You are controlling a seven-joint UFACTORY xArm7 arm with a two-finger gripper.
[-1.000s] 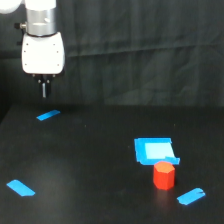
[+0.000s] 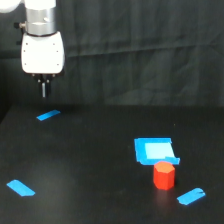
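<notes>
A red, hexagonal-looking block (image 2: 164,176) stands on the dark table, right of the middle and toward the front. Just behind it lies a blue square with a white center (image 2: 158,151). High at the left, against the dark curtain, hangs the white arm with my gripper (image 2: 43,92) pointing down, well away from the block. Its dark fingers look close together, but they are too small to show whether the gripper is open or shut. I see no object at the fingertips.
Blue tape strips lie on the table: one (image 2: 48,115) below the gripper, one (image 2: 20,188) at front left, one (image 2: 191,197) at front right. The table's middle (image 2: 95,155) is bare. A dark curtain (image 2: 140,55) closes off the back.
</notes>
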